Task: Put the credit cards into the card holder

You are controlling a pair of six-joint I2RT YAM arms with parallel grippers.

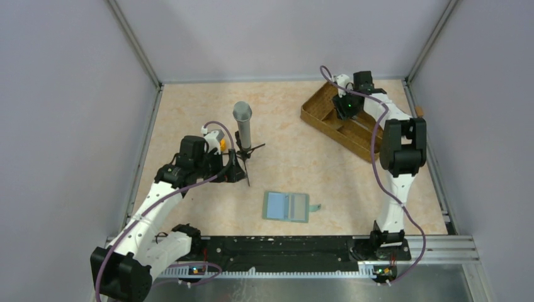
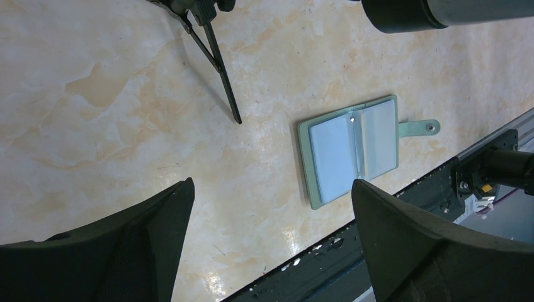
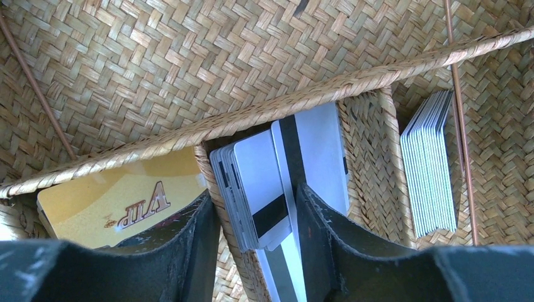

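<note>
The pale green card holder (image 1: 286, 218) lies unfolded at the table's front, its clear pockets facing up. Its strap points right in the left wrist view. My left gripper is open and empty, to the left of the holder. In the right wrist view, my right gripper reaches into a compartment of the woven basket (image 3: 296, 97). Its fingers stand apart around a stack of pale blue cards (image 3: 257, 173) with dark stripes, with a wider blue card (image 3: 318, 148) beside it. No firm grip shows.
Neighbouring compartments hold a yellow card (image 3: 119, 201) and a stack of thin white-edged cards (image 3: 430, 170). A grey cylinder on a black tripod (image 1: 242, 119) stands beside my left gripper. The middle of the table is clear.
</note>
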